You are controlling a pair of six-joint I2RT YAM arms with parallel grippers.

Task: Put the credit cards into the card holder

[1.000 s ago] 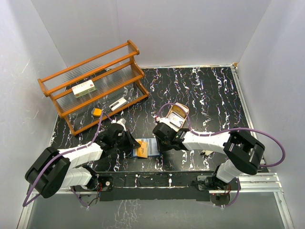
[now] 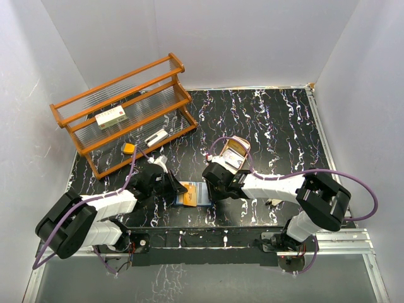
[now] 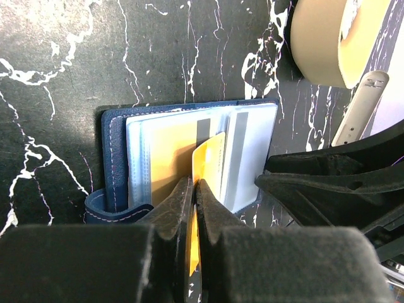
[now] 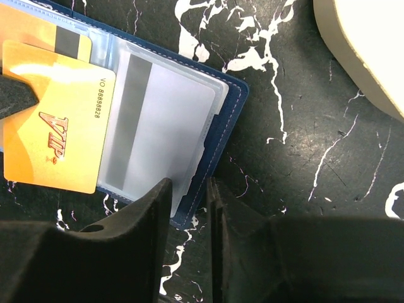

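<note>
The navy card holder (image 4: pixel 218 132) lies open on the marble table, with clear sleeves and orange cards inside. My left gripper is shut at an orange VIP card; in the left wrist view the card runs along its fingertips, and whether it is pinched cannot be told. In the right wrist view one black left fingertip rests on that card. My right gripper is at the holder's right edge, its fingers apart with the navy edge between them; whether it grips that edge is unclear.
A beige box (image 2: pixel 232 151) with white contents stands just behind the right gripper. A wooden rack (image 2: pixel 126 95) with small boxes fills the back left. The back right of the table is clear.
The left arm has shifted very slightly, with the orange card at its fingertips. The right arm looks unchanged.
</note>
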